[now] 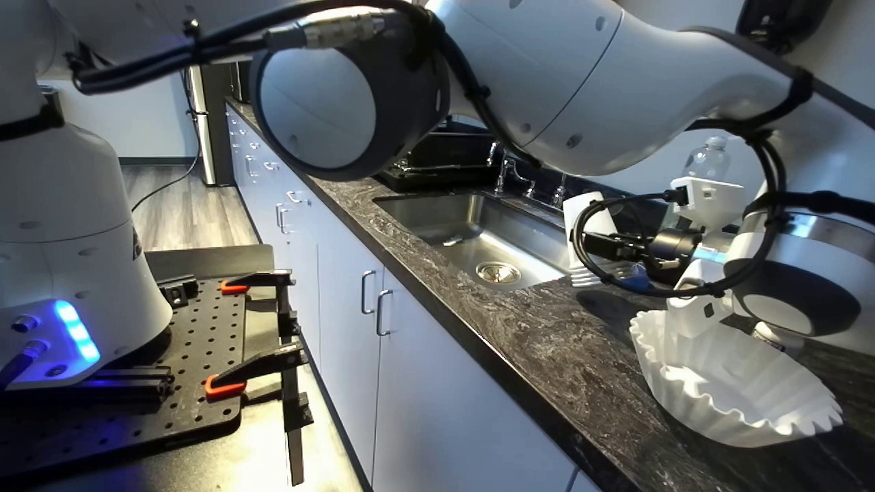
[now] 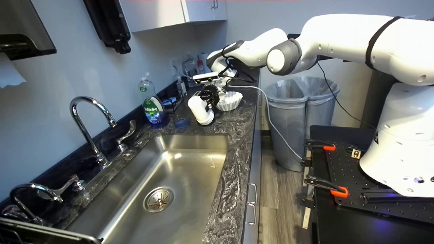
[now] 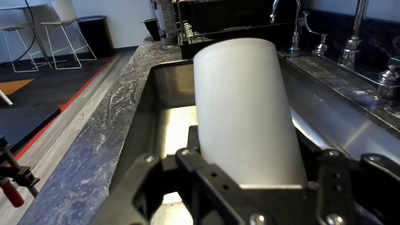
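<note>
A stack of upside-down white cups (image 2: 198, 109) is tilted over the countertop just past the sink's end in exterior view 2. My gripper (image 2: 209, 97) is shut on its side. In the wrist view the smooth white stack of cups fills the space between the dark fingers of the gripper. Exterior view 1 shows its upper part (image 1: 588, 214) and a ribbed lower end (image 1: 592, 272), with cables crossing in front. Whether that lower end touches the counter I cannot tell. Behind the gripper, a white fluted paper filter (image 1: 738, 377) sits open on the counter.
The steel sink (image 2: 191, 140) lies beside the stack of cups. A blue round lid (image 2: 181, 122) and a dish soap bottle (image 2: 152, 106) stand near the wall. Clear bottles (image 2: 189, 67) are farther back. The counter's front strip (image 1: 525, 352) is clear.
</note>
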